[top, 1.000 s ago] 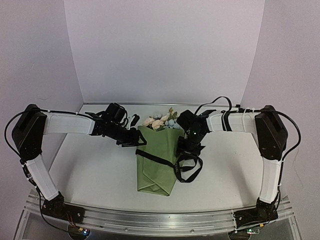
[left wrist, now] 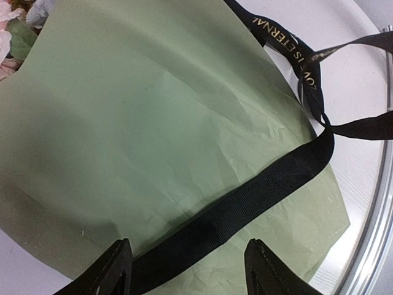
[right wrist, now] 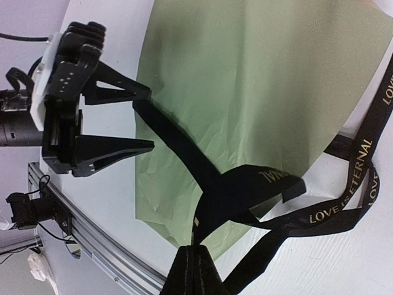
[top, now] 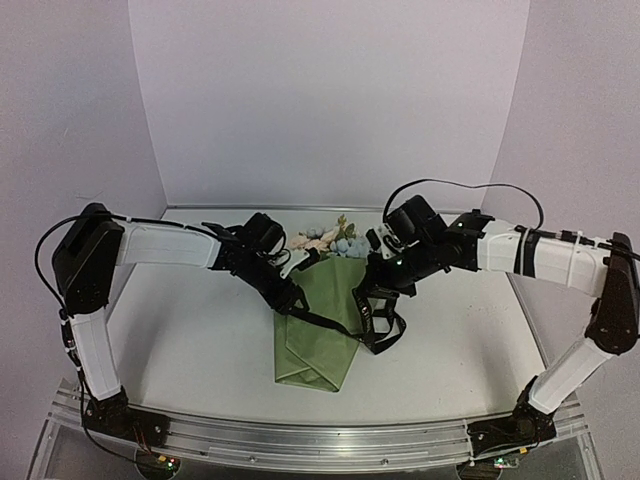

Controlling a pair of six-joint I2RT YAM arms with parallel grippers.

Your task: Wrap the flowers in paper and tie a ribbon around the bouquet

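The bouquet lies flat on the table, its pale pink and blue flowers (top: 347, 244) at the far end and its green wrapping paper (top: 318, 350) toward the front. A black ribbon (left wrist: 227, 218) with gold lettering crosses the wrapper and loops off its right side. My left gripper stands open above the wrapper's left part, the ribbon running beneath and close to one finger (left wrist: 116, 270). Over the right side, my right gripper is shut on a raised fold of the ribbon. Contact between the left finger and the ribbon is hard to tell.
Loose lettered ribbon (right wrist: 344, 206) lies in loops on the white table right of the wrapper. The table (top: 185, 340) is otherwise clear to the left and right. A metal rail (top: 320, 435) runs along the front edge.
My left gripper has moved right and a little toward the front, onto the wrapper. My right gripper has shifted slightly right, its arm swung outward, and ribbon now hangs raised below it.
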